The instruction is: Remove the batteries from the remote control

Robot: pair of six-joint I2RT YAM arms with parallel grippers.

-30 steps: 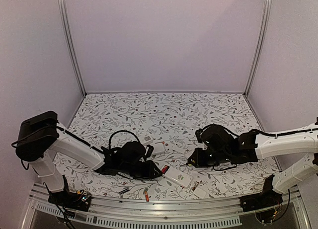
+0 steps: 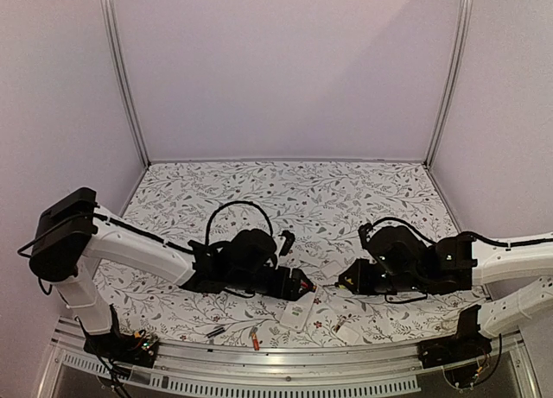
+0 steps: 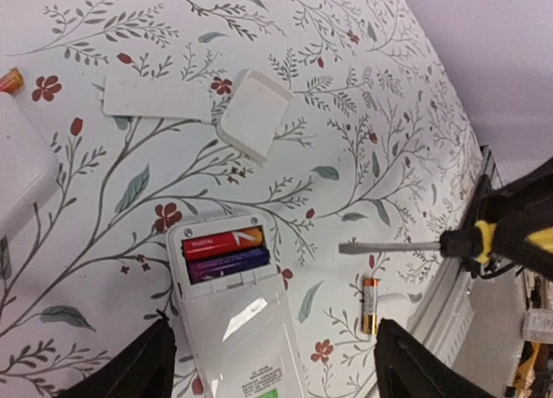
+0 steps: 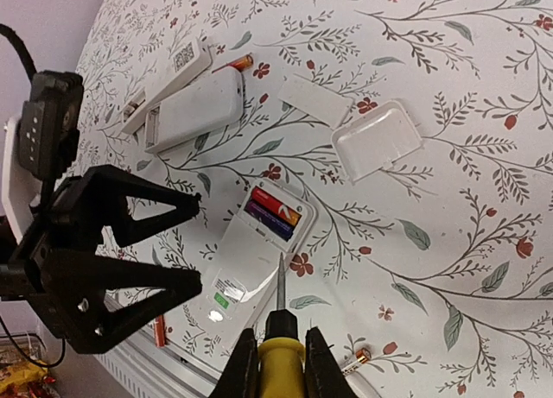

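The white remote lies on the floral surface with its battery bay uncovered, holding a red battery and a purple battery; it also shows in the right wrist view. My left gripper stands open above the remote's lower half, nothing between its fingers. My right gripper is shut on a yellow-handled screwdriver, whose metal tip is over or beside the remote's right edge, just below the bay; contact cannot be told.
Two other white remotes lie behind, with white covers nearby. Loose batteries lie along the front edge. The back of the surface is clear.
The remote has turned from its earlier angle.
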